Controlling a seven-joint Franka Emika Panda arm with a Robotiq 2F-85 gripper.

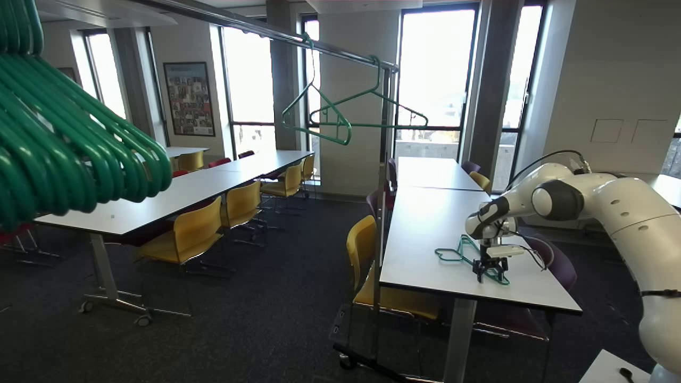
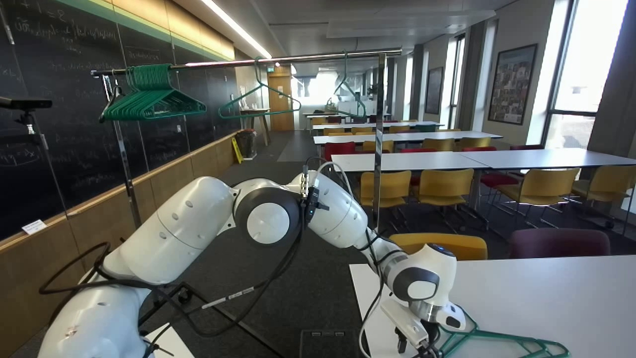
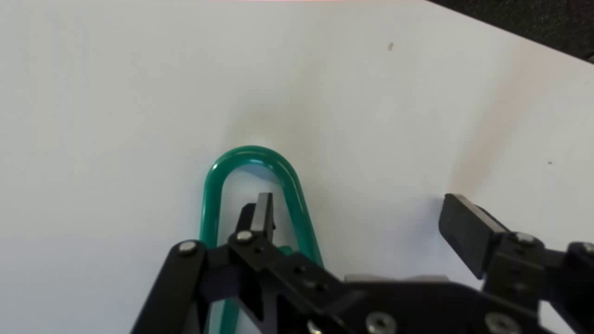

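A green hanger lies flat on the white table. My gripper is low over its near end, fingers open. In the wrist view, the rounded end of the hanger shows under the left finger, whose tip appears over the space inside the loop. Well to the right, the other finger is over bare tabletop. The gap of the gripper takes in one side of the loop, and nothing is gripped. Whether the fingertips touch the table is unclear.
A metal rack stands beside the table, with two spaced green hangers and a dense bunch of hangers. A yellow chair and a purple chair flank the table. Its far half is clear.
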